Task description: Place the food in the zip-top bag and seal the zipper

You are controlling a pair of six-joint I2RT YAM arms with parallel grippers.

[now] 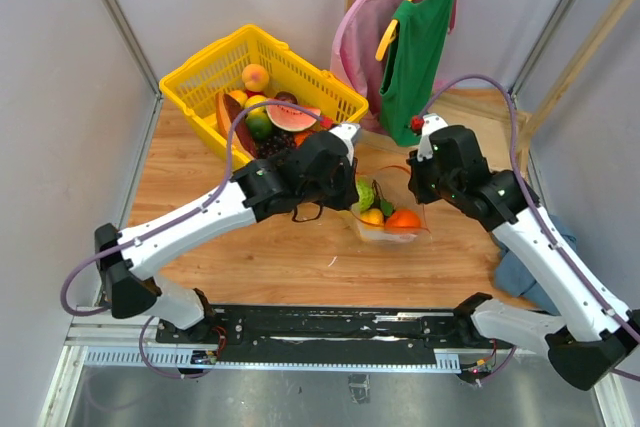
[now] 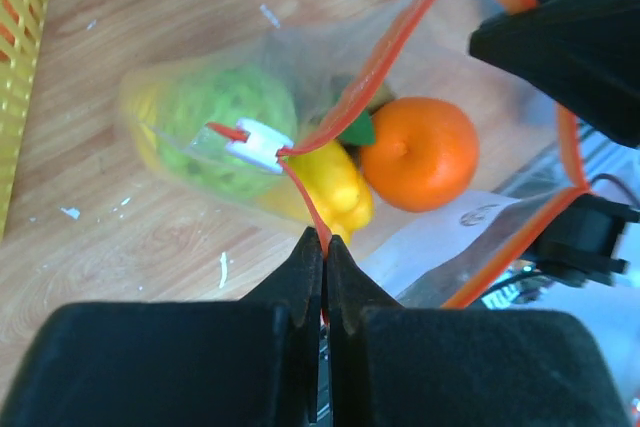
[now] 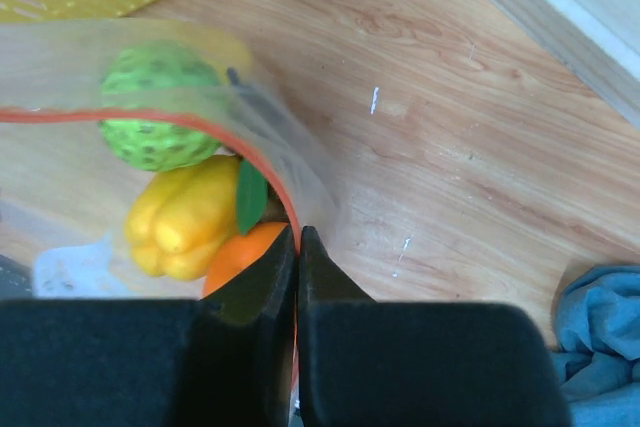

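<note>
The clear zip bag (image 1: 385, 232) with red zipper lips holds a green bumpy fruit (image 3: 160, 142), a yellow pepper (image 3: 185, 212), an orange (image 2: 418, 152) and a leaf. My left gripper is shut on the bag's red zipper edge, near a white slider (image 2: 260, 144). My right gripper is shut on the other stretch of red edge, on the bag's right side. The bag's mouth gapes between them.
A yellow basket of fruit (image 1: 200, 77) stands behind at the back left. Green and pink clothes hang at the back. A blue cloth (image 3: 595, 327) lies at the right. The front-left wood surface is clear.
</note>
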